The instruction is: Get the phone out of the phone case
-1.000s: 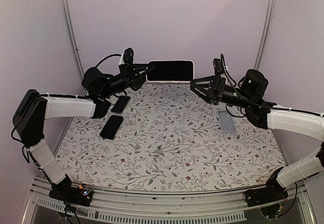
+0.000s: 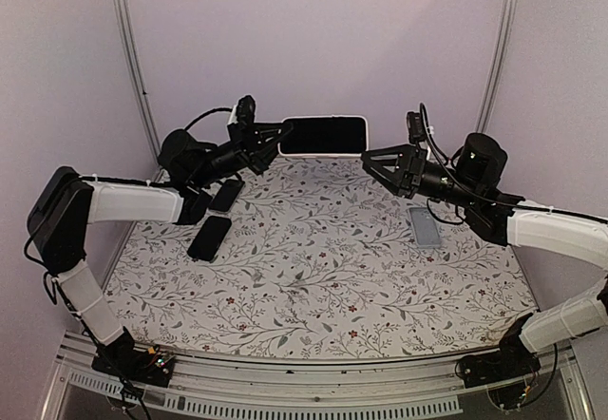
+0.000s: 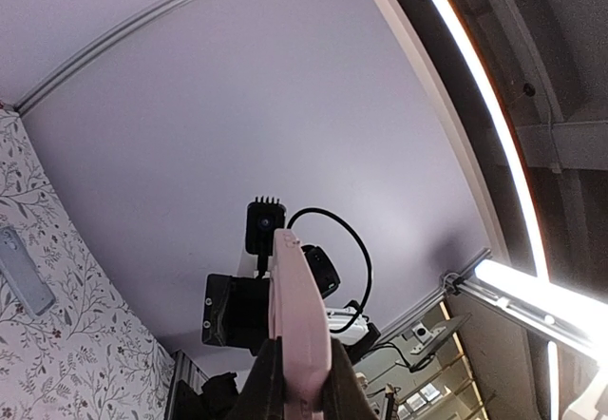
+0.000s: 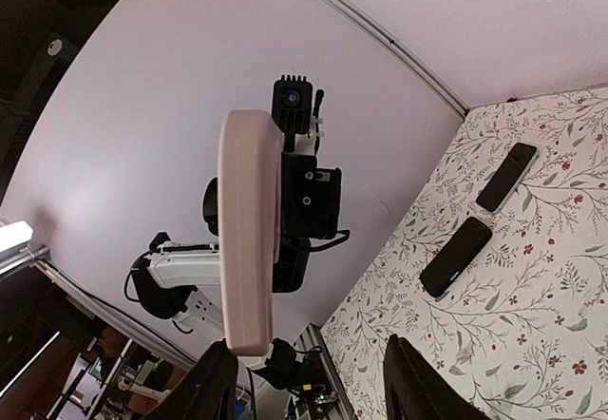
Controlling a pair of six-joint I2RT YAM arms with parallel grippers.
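A phone in a pink case (image 2: 323,136) is held up level above the table, black screen toward the top view. My left gripper (image 2: 280,134) is shut on its left end; the left wrist view shows the pink edge (image 3: 300,315) between the fingers. My right gripper (image 2: 369,162) is open just off the case's right end, slightly below it, nothing between its fingers. In the right wrist view the pink end of the case (image 4: 247,230) stands in front of the open fingers.
Two dark phones (image 2: 209,238) (image 2: 226,195) lie on the flowered table (image 2: 313,287) at the left, and a grey phone-sized object (image 2: 424,226) at the right. The middle and front of the table are clear. Walls close the back and sides.
Both grippers and the cased phone have shifted slightly right and toward the bottom of the top view. The hold looks the same.
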